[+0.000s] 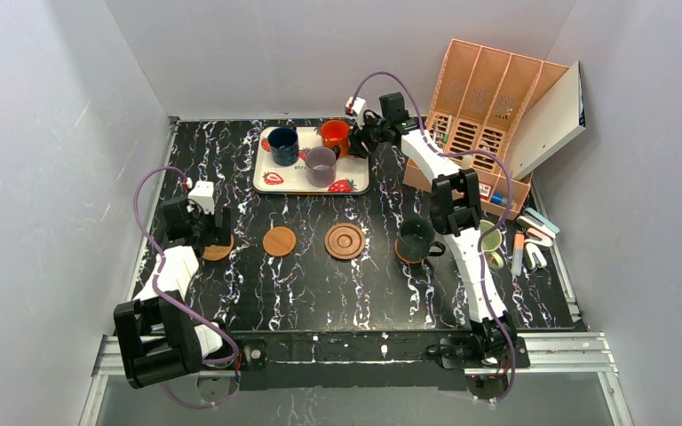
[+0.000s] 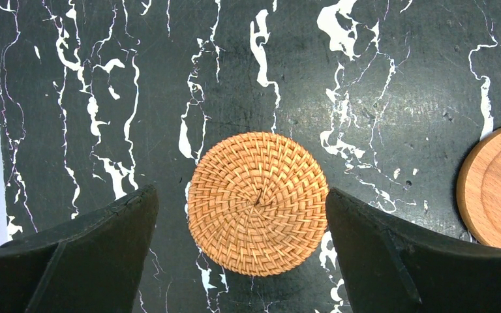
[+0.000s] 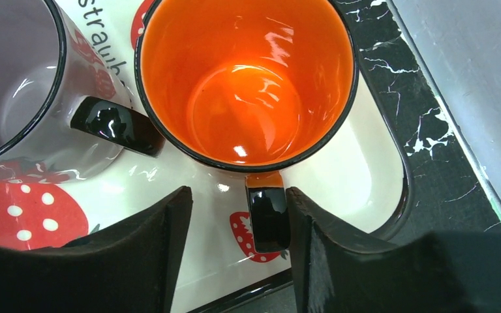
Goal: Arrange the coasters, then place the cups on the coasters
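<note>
On the strawberry-print tray [image 1: 266,180] stand an orange cup [image 1: 335,135], a grey-purple cup [image 1: 321,167] and a dark blue cup [image 1: 283,145]. In the right wrist view the orange cup's black handle [image 3: 269,218] lies between the part-open fingers of my right gripper. The right-hand finger [image 3: 300,218] is close against the handle; a gap shows on the left. Over at the left, my left gripper hangs open above a woven coaster [image 2: 258,203], nothing between its fingers. A small round wooden coaster [image 1: 279,241] and a ridged one [image 1: 344,241] lie mid-table.
A dark green cup [image 1: 415,238] sits on a coaster at the right. Behind my right arm is a light green cup [image 1: 490,240]. An orange-tan rack [image 1: 479,98] fills the back right corner. The front middle of the table is bare.
</note>
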